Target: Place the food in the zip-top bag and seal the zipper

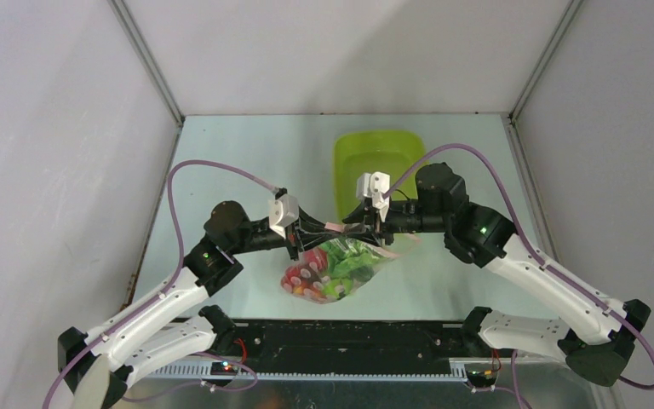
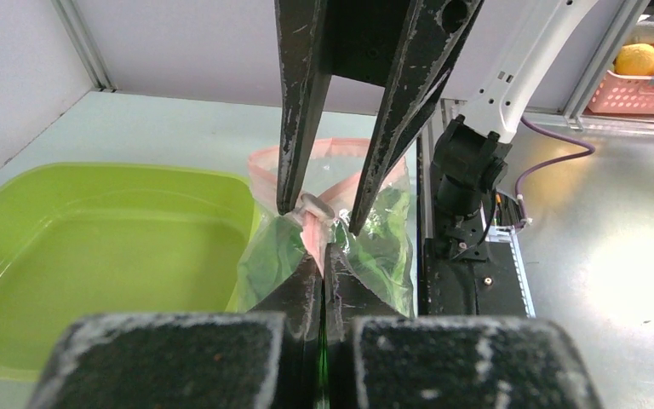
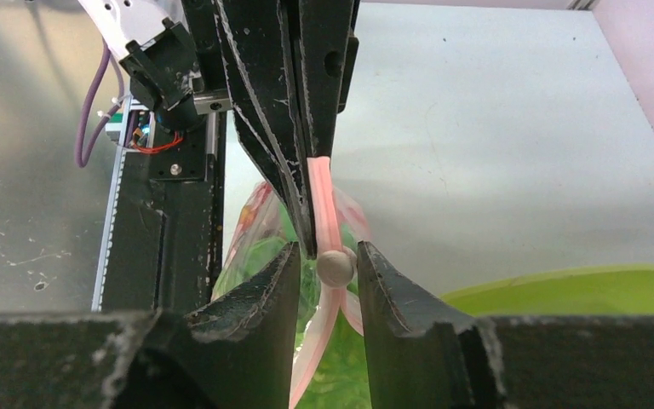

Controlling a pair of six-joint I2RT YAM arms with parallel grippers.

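Observation:
The clear zip top bag (image 1: 328,273) holds red and green food items and lies below both grippers in the top view. Its pink zipper strip (image 3: 327,204) has a pale round slider (image 3: 335,267). My left gripper is shut on the pink strip at the bag's mouth. My right gripper is part open, its fingertips on either side of the slider; whether they touch it is unclear.
A green tray (image 1: 379,149) sits behind the bag, empty where visible. The table (image 1: 247,153) is clear at the back left. Walls enclose the sides and back.

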